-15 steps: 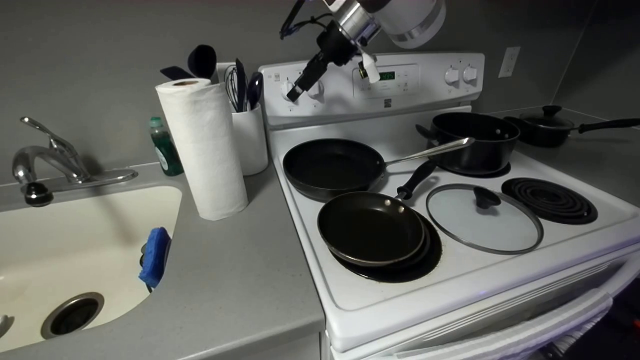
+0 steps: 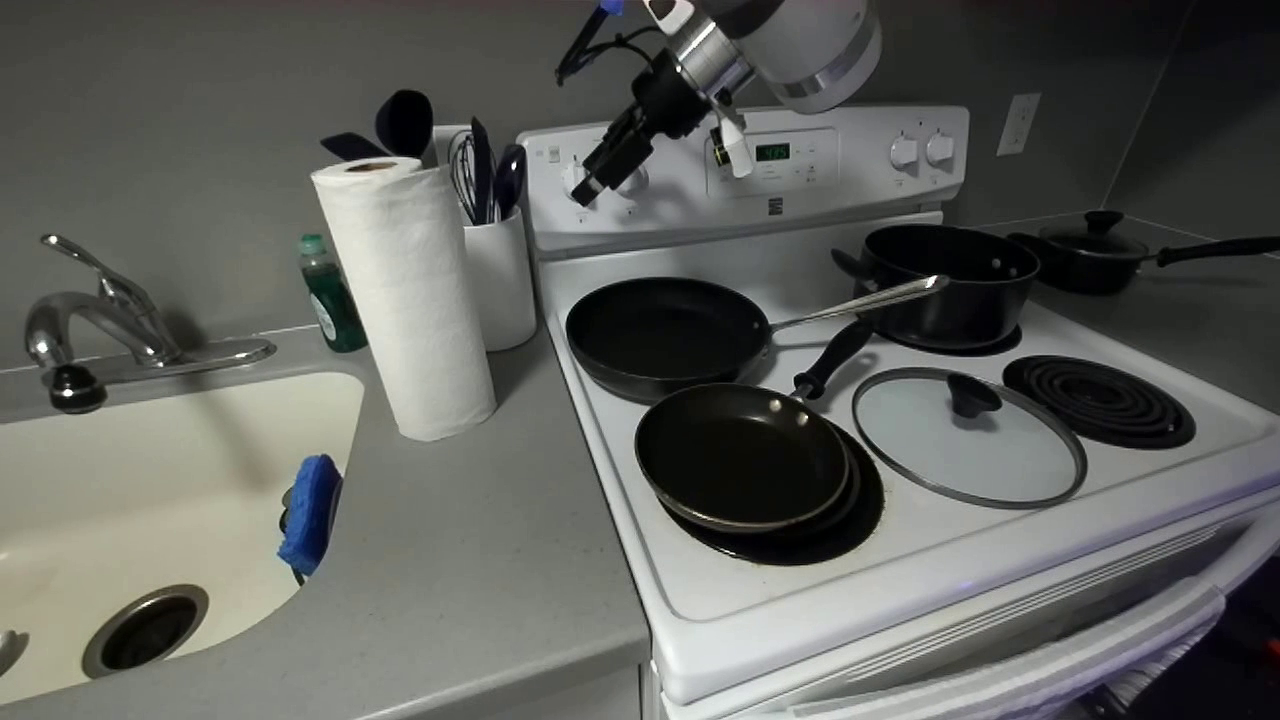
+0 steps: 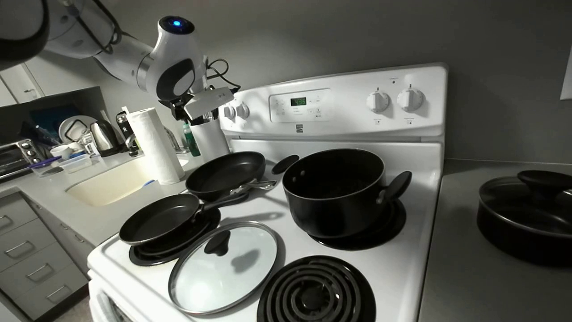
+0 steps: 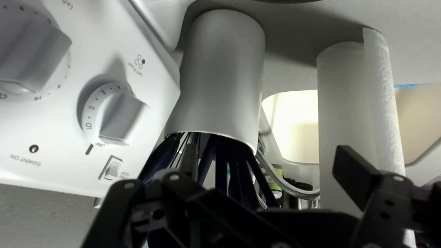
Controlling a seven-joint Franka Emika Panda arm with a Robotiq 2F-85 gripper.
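My gripper is open and empty, its two fingers far apart in the wrist view. In exterior view 1 the gripper (image 2: 587, 192) points down and left in front of the stove's back panel, near the left knobs. The white utensil crock (image 4: 223, 78) holds several dark utensils and a whisk. It stands ahead of the gripper in the wrist view, and the left finger (image 4: 190, 160) overlaps the utensils there. Beside the crock is the paper towel roll (image 2: 408, 300), seen behind the right finger (image 4: 355, 173) in the wrist view.
Two black frying pans (image 2: 741, 456) (image 2: 666, 330), a black pot (image 2: 948, 288) and a glass lid (image 2: 924, 438) occupy the stovetop. The right front burner (image 2: 1098, 402) is bare. A sink (image 2: 240, 420) with a blue sponge (image 2: 312, 514) lies left; the counter (image 2: 480, 540) between is clear only at the front.
The arm and gripper have shifted very slightly to the left in exterior view 1. Pans, lid, crock and paper towels have stayed where they were.
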